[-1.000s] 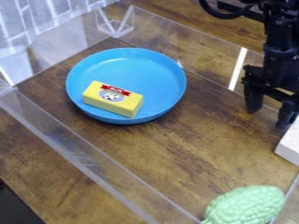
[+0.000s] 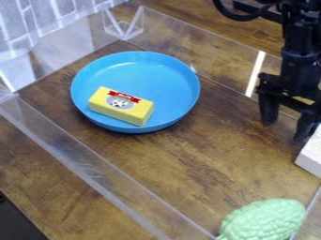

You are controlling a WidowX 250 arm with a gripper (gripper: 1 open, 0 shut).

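Observation:
My black gripper point(image 2: 286, 90) hangs at the right edge, its fingers spread apart low over the wooden floor beside a white object, with nothing visible between them. A blue plate point(image 2: 160, 73) lies at the upper left of the middle, holding a yellow box point(image 2: 122, 108) with a red label and a cartoon face. A green brain-shaped object point(image 2: 260, 221) lies at the bottom right.
A white block point(image 2: 311, 157) sits at the right edge below my gripper. Clear low walls border the wooden work area point(image 2: 150, 178). The middle and lower left of the floor are bare.

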